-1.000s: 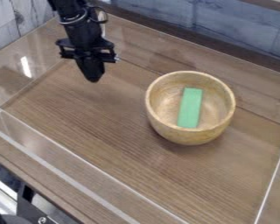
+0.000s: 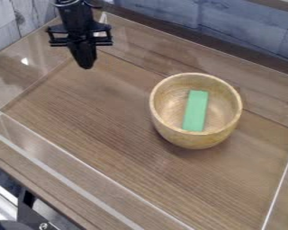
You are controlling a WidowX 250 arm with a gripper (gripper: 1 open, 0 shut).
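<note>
The black gripper (image 2: 84, 56) is at the upper left, raised toward the back of the wooden table (image 2: 98, 144), shut, with nothing visible between its fingers. On the right sits a round light wooden bowl (image 2: 171, 112) with a green rectangular block (image 2: 196, 111) lying inside it, apart from the gripper.
The middle and front of the table are bare, as is the back right around the bowl. The table's left edge has some cables or clutter at the lower left corner.
The gripper has shifted left and slightly back, away from the bowl. The bowl and green block have not moved.
</note>
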